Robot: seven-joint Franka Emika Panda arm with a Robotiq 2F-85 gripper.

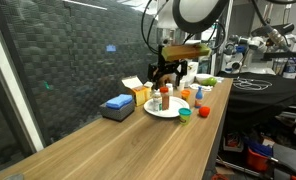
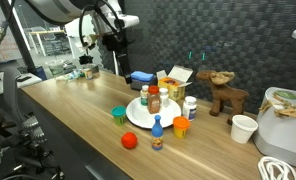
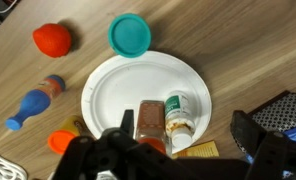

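In the wrist view my gripper is open, its dark fingers wide apart and nothing held between them. Below it lies a white plate (image 3: pixel 110 88). A brown bottle with an orange cap (image 3: pixel 150 120) and a white bottle with a green label (image 3: pixel 178 118) stand on that plate, seen from above. Exterior view 2 shows the arm raised at the left of the plate (image 2: pixel 136 115), clear of the bottles; the orange-capped bottle (image 2: pixel 153 100) is upright there.
Around the plate are a teal cup (image 3: pixel 130 36), a red round object (image 3: pixel 53 40), a blue bottle (image 3: pixel 34 102) and an orange cup (image 2: pixel 181 127). Behind stand an open yellow box (image 2: pixel 175 82) and a dark bin with blue contents (image 1: pixel 118 108). The table's near left is bare.
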